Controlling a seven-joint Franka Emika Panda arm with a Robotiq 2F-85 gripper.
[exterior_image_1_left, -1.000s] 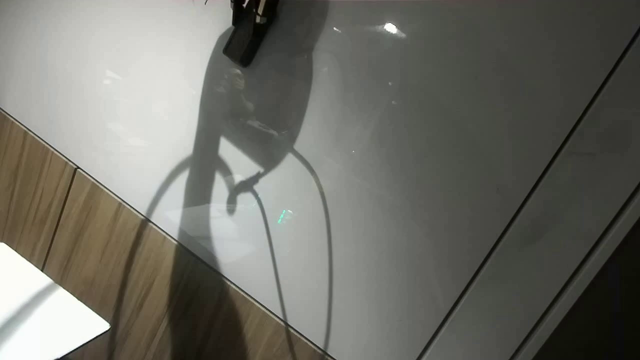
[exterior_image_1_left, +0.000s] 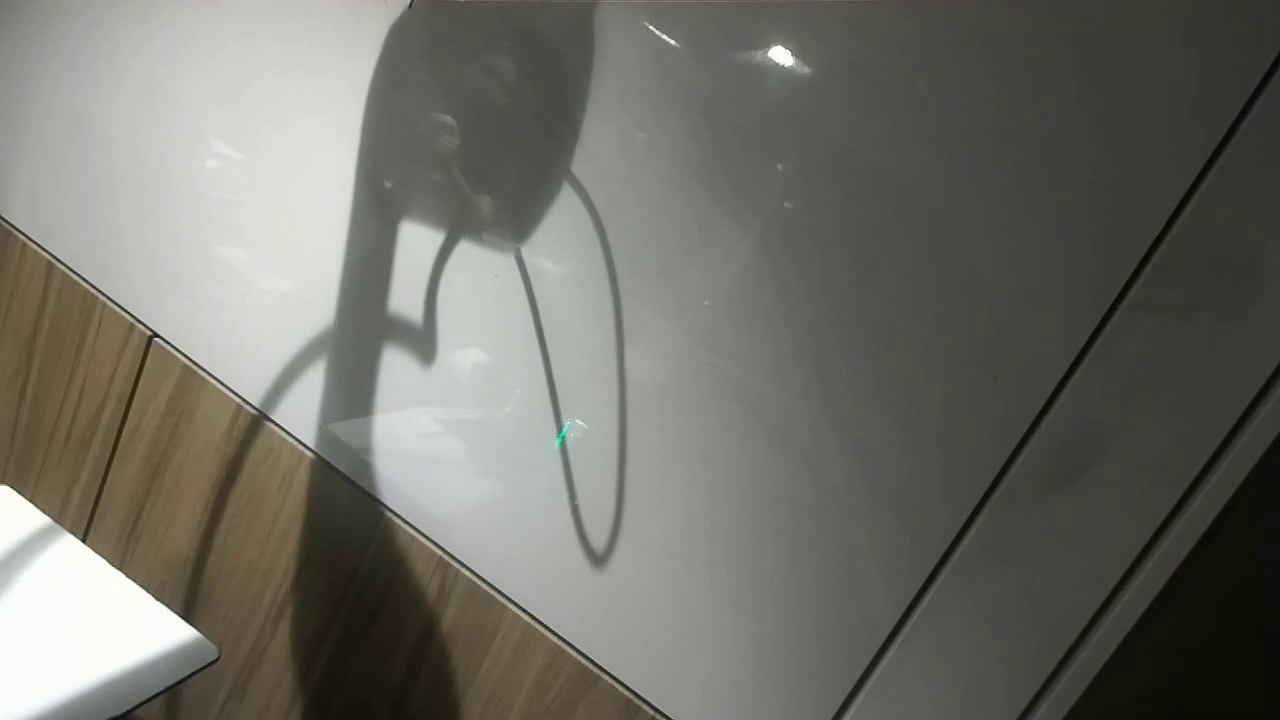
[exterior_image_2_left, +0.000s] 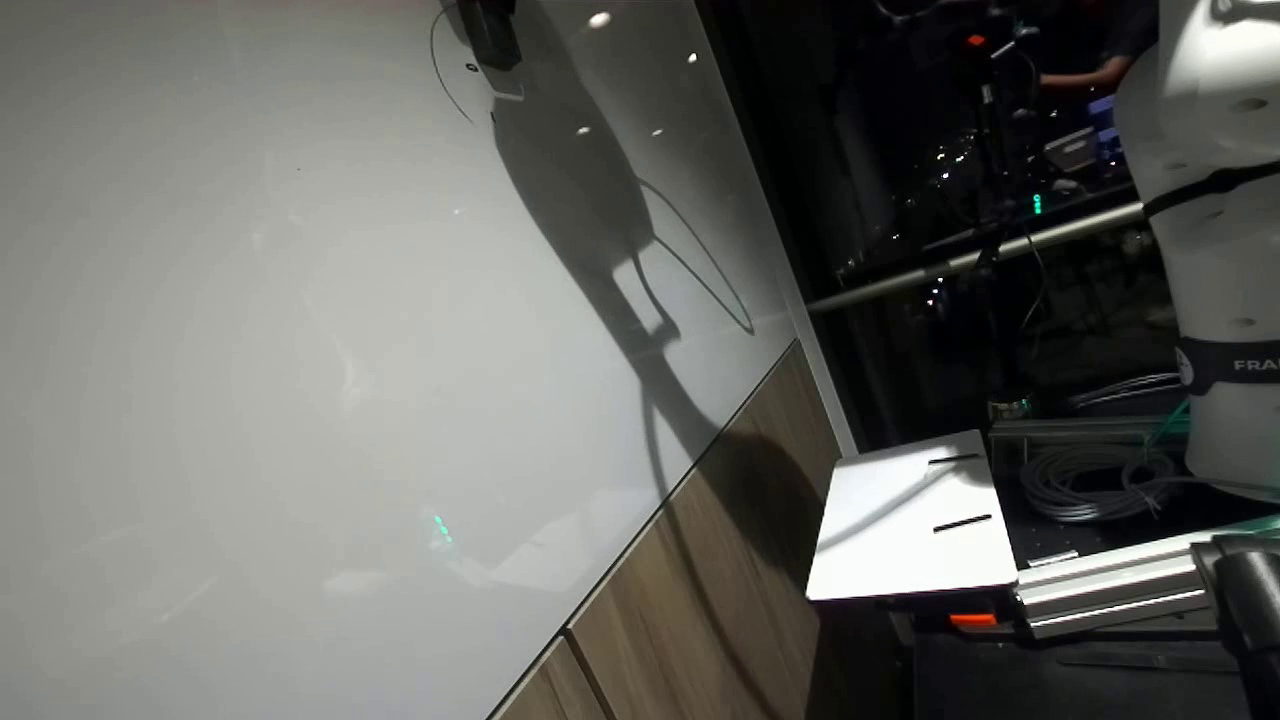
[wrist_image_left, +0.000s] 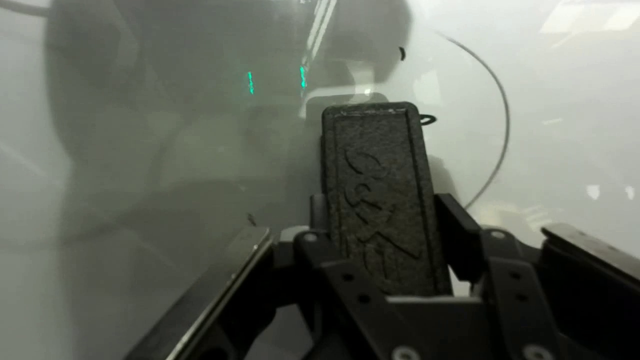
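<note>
A dark, rectangular block (wrist_image_left: 378, 162) with scrawled grooves on its face fills the middle of the wrist view. My gripper is shut on its two long sides, and the block's far end sticks out past the fingers (wrist_image_left: 459, 234). In exterior view 2 the dark block (exterior_image_2_left: 492, 36) shows at the top edge, close to the white surface (exterior_image_2_left: 240, 360); whether it touches the surface I cannot tell. Exterior view 1 shows only the arm's shadow, without gripper or block.
A thin dark curved line (wrist_image_left: 507, 114) and a small black loop (wrist_image_left: 427, 120) lie beside the block. A white plate (exterior_image_2_left: 900, 516) stands beyond the wood-grain strip (exterior_image_2_left: 696, 576), near the robot base. Most of the white surface is clear.
The arm's shadow has shifted up and left.
</note>
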